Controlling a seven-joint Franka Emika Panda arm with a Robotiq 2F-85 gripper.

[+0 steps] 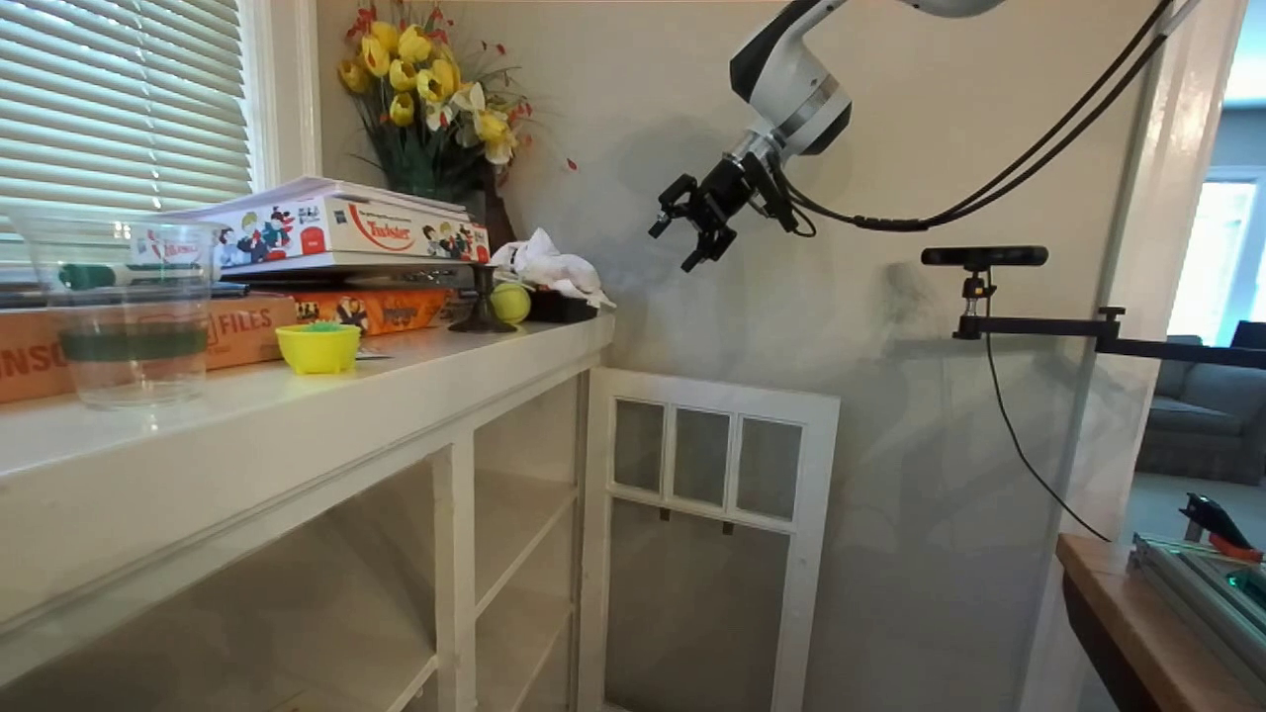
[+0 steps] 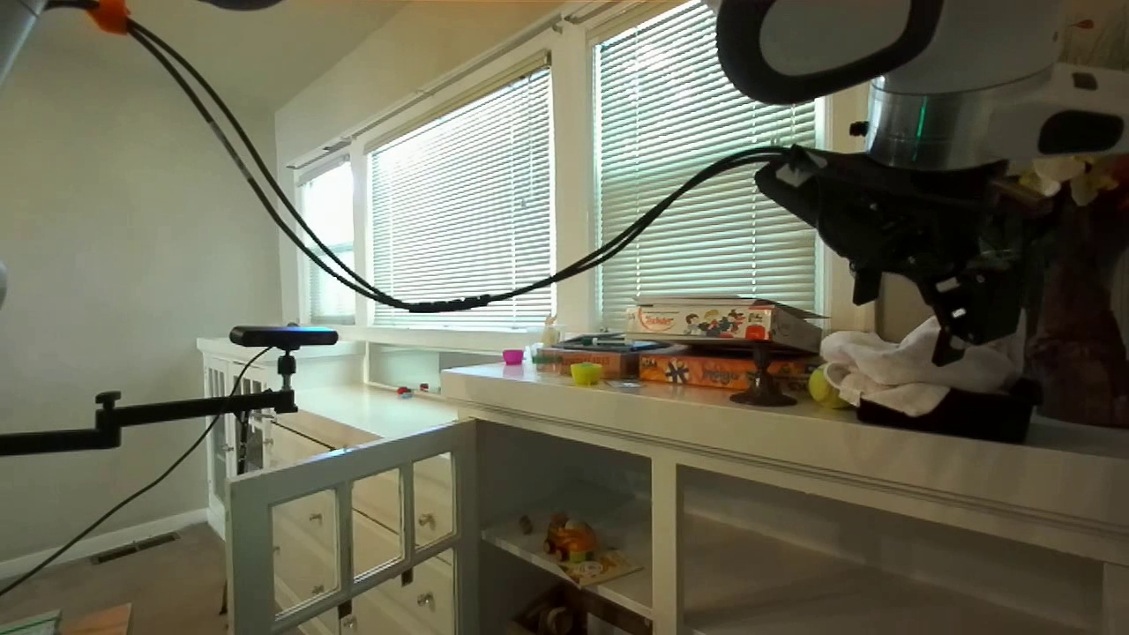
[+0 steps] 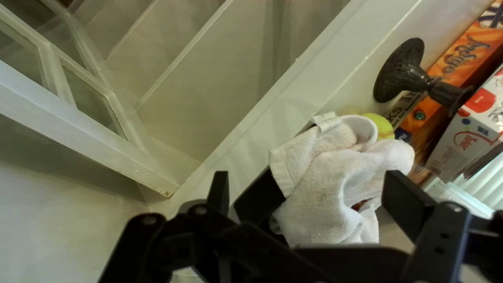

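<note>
My gripper (image 1: 671, 245) is open in the air, up and to the right of the shelf's end in exterior view 1. Nothing is between its fingers. From the wrist, a crumpled white cloth (image 3: 330, 188) shows beyond and between the spread fingertips, lying over a black container (image 3: 259, 198). That cloth (image 1: 548, 266) rests at the end of the white shelf top (image 1: 427, 356). Beside it sit a yellow-green ball (image 1: 510, 303) and a dark metal stand (image 1: 481, 307).
Game boxes (image 1: 344, 231), a yellow cup (image 1: 317, 348) and a clear plastic cup (image 1: 136, 314) occupy the shelf top. Behind the boxes stands a vase of flowers (image 1: 433, 107). An open cabinet door (image 1: 819, 498) juts out below. A camera on a bracket (image 1: 985, 256) is to the right.
</note>
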